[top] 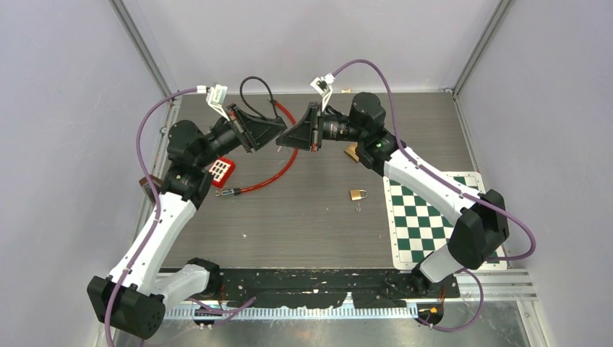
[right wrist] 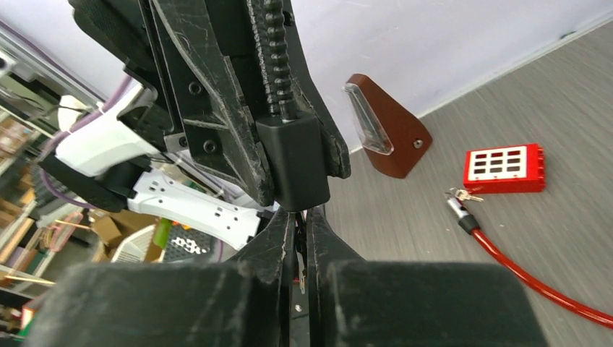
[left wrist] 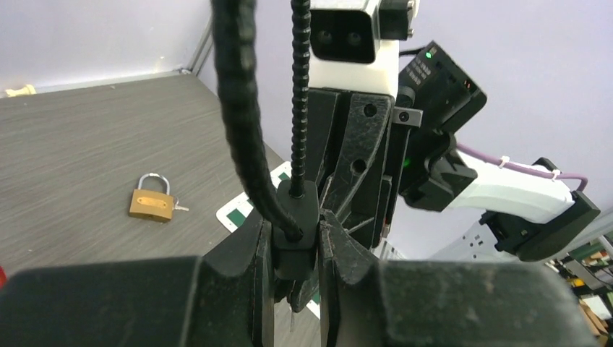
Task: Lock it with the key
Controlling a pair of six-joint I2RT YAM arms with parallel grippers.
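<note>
A black cable lock has its block-shaped body (left wrist: 295,235) in my left gripper, which is shut on it. The lock's cable (top: 254,78) loops up above the arms in the top view. My right gripper is shut just beneath the lock body (right wrist: 295,163). Between its fingers shows a thin dark piece, apparently a key head. A metal key hangs there, seen also as a small dangling key (left wrist: 292,321) in the left wrist view. The keyhole is hidden; I cannot tell whether a key sits in it.
On the table lie a brass padlock (top: 357,194) with a small key, a red cable lock (right wrist: 535,280) with keys (right wrist: 466,195), and a red box (right wrist: 506,169). A green-and-white board (top: 418,223) occupies the right side. The table's front middle is clear.
</note>
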